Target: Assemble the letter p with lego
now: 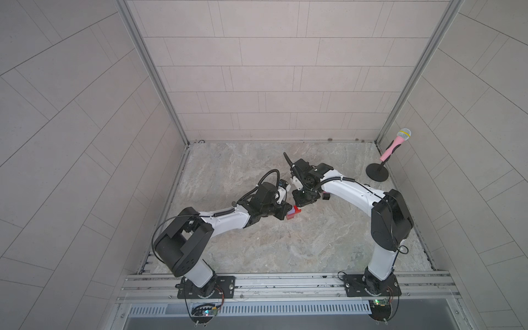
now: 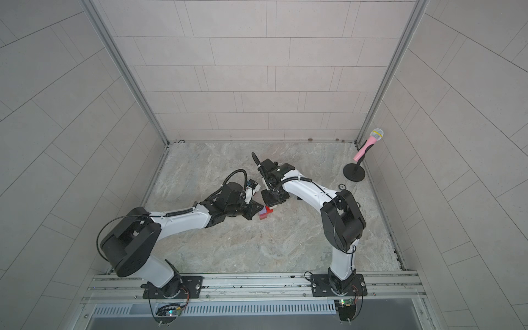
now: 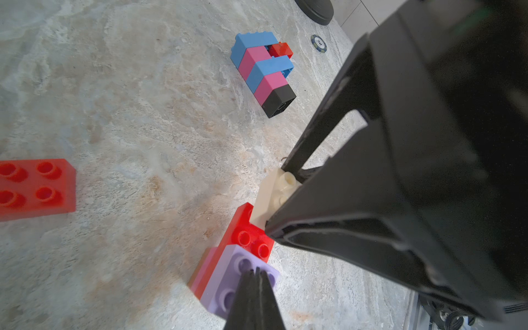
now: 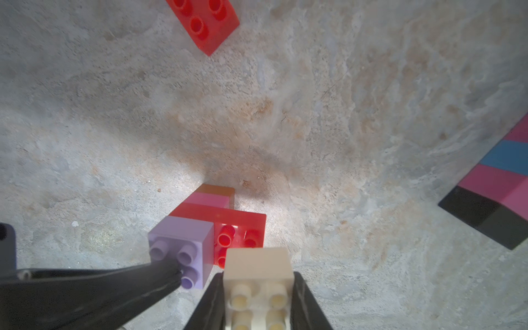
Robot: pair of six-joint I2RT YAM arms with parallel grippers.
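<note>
An upright stack (image 4: pixel 200 206) stands on the table: orange-brown and pink below, a red brick (image 4: pixel 242 228) across, and a lavender brick (image 3: pixel 233 275) on one end of the red. My left gripper is shut, its tips against or just above the lavender brick, with nothing visible between them. Beside the lavender one, my right gripper is shut on a white brick (image 4: pixel 257 264). In the left wrist view the white brick (image 3: pixel 267 195) sits at the free end of the red studs; I cannot tell whether it touches them.
A loose red brick (image 3: pixel 41 187) lies behind the stack. To the right rests a blue, pink and black assembly (image 3: pixel 266 68) with a red piece. A microphone stand (image 1: pixel 377 172) is at the back right. The front table area is clear.
</note>
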